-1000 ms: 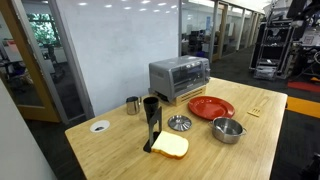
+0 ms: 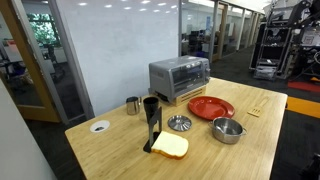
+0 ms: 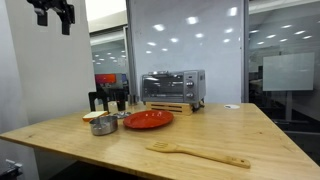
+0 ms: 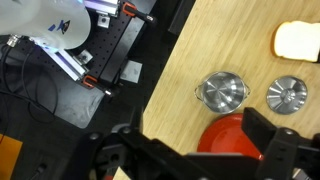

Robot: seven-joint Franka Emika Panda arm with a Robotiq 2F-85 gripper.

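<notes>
My gripper (image 3: 55,16) hangs high above the left end of the table in exterior view 2, its fingers spread apart. Looking down in the wrist view, the open gripper has nothing between its fingers. Below lie a small metal pot (image 4: 222,92), a red plate (image 4: 226,138), a shiny metal lid (image 4: 287,95) and a slice of bread (image 4: 298,41). A black upright container (image 2: 152,122) stands behind the bread in exterior view 1. On the near side in exterior view 2 rests a wooden spatula (image 3: 200,154).
A toaster oven (image 2: 180,76) sits on a wooden rack by the whiteboard. One metal cup (image 2: 133,105) and a white disc (image 2: 99,126) are toward the left. Bare table (image 3: 225,122) extends right of the plate in exterior view 2.
The bit of arm at the upper right edge of exterior view 1 has shifted slightly. Everything on the table stays where it was.
</notes>
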